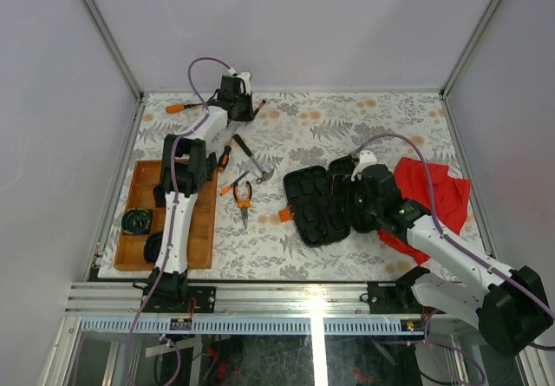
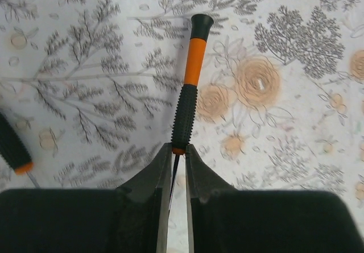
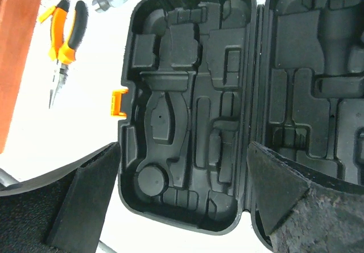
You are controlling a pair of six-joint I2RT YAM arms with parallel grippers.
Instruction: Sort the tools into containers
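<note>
At the back left, my left gripper is shut on a thin orange-and-black screwdriver (image 2: 190, 65), gripping it near the lower end of its handle; another screwdriver (image 2: 11, 142) lies to its left. An orange screwdriver (image 1: 176, 107), a hammer (image 1: 251, 154), pliers (image 1: 243, 201) and more small tools lie on the patterned table. The open black toolbox (image 3: 161, 173) has empty moulded recesses where visible. My right gripper hangs open over it, nothing between its fingers.
A wooden divided tray (image 1: 133, 249) with dark coils sits left, under the left arm. A red cloth (image 1: 438, 195) lies at the right. The back middle of the table (image 1: 329, 121) is clear.
</note>
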